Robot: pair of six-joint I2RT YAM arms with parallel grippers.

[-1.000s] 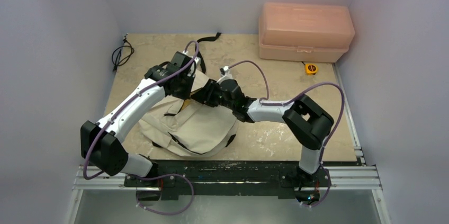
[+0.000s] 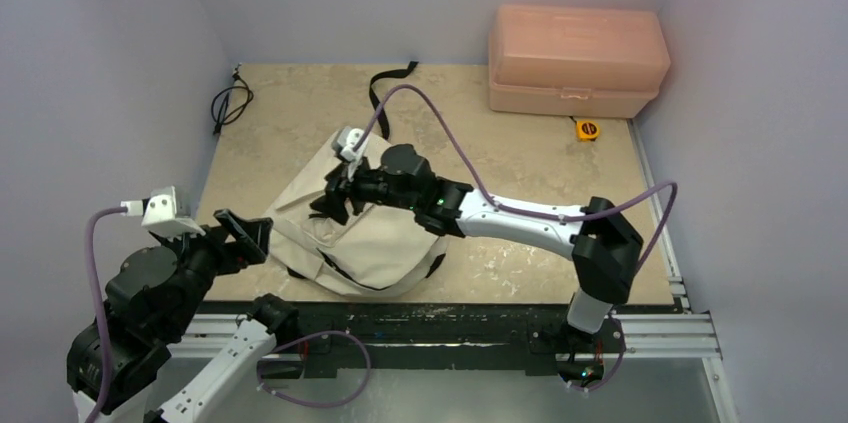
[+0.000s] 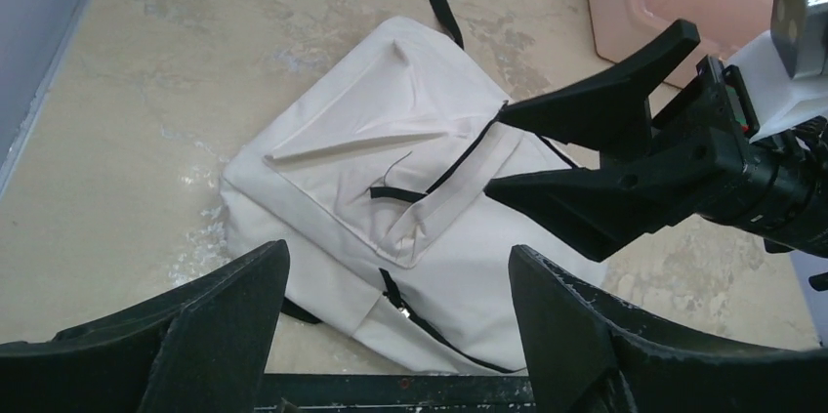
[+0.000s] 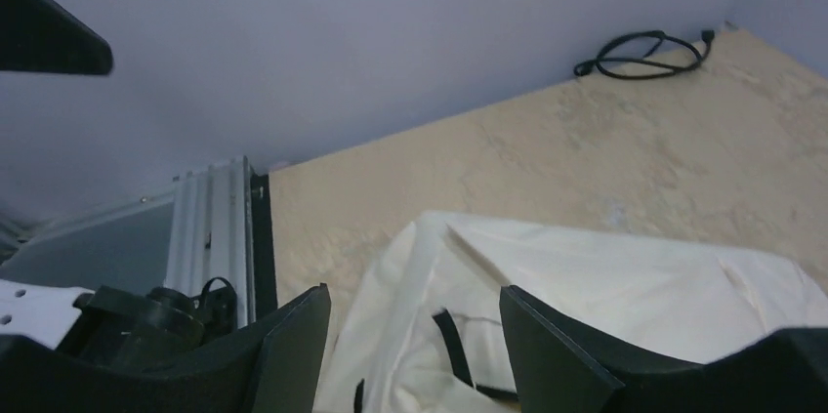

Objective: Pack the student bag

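A cream cloth bag [image 2: 390, 253] lies on the table's left half, with black zips and straps; the left wrist view shows it whole [image 3: 488, 267], and the right wrist view shows its upper folds [image 4: 625, 276]. My right gripper [image 2: 334, 198] is open above the bag's middle, its black fingers also seen from the side in the left wrist view [image 3: 493, 149]. My left gripper [image 2: 255, 233] stands open off the bag's left side, near the front edge, holding nothing. Whether anything is inside the bag cannot be seen.
A pink lidded box [image 2: 578, 48] stands at the back right, with a yellow tape measure [image 2: 587, 131] in front of it. A coiled black cable [image 2: 232, 103] lies at the back left. The table's right half in front of the box is clear.
My left arm has withdrawn from the bag's middle toward the lower left. My right gripper has moved left over the bag. The yellow item seen in the bag's opening no longer shows.
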